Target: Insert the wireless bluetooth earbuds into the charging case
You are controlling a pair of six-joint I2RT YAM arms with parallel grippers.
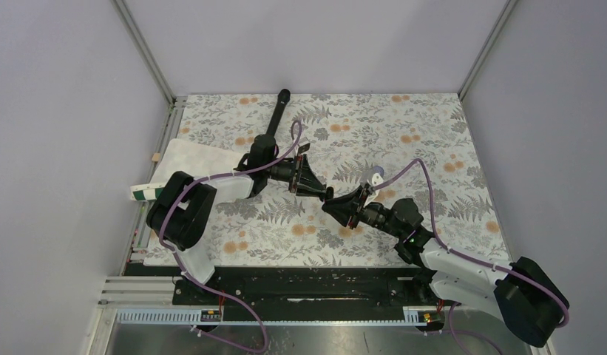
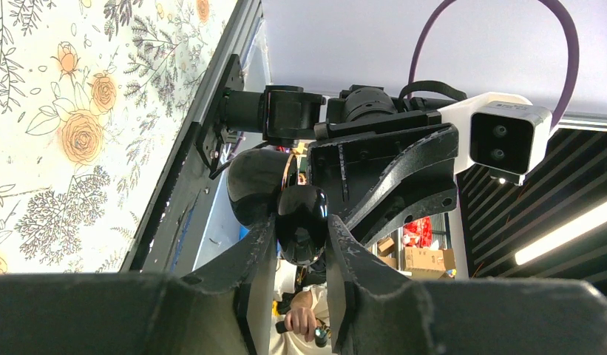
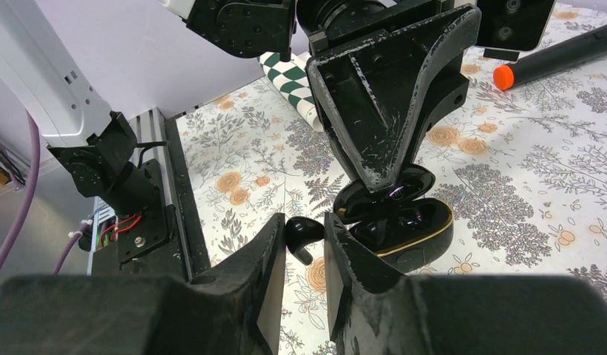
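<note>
The glossy black charging case [image 3: 407, 240] hangs above the table with its lid open, at the tips of my left gripper [image 1: 322, 191], which is shut on it. My right gripper is shut on a small black earbud [image 3: 302, 235], its stem pointing down, just left of the case in the right wrist view. In the left wrist view the case [image 2: 302, 225] sits between my left gripper's fingertips, with my right gripper behind it. Whether an earbud sits inside the case I cannot tell.
A black rod with an orange end [image 3: 551, 59] lies at the back of the floral mat [image 1: 389, 133]. A rolled checkered mat [image 1: 148, 191] is at the left. The mat's right area is clear.
</note>
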